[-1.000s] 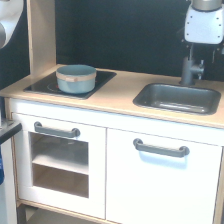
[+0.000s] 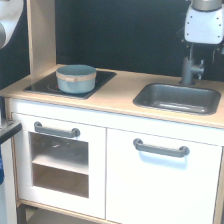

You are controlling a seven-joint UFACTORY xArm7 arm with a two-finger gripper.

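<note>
A white robot arm reaches down from the top right, its small dark gripper above the faucet; whether it is open or shut is too small to tell. A blue-grey pot with a tan rim stands on the black stovetop at the back left of the toy kitchen counter.
A metal sink fills the right of the wooden counter, whose middle is clear. Below are a windowed oven door and a plain cupboard door. Another white piece intrudes at the left edge.
</note>
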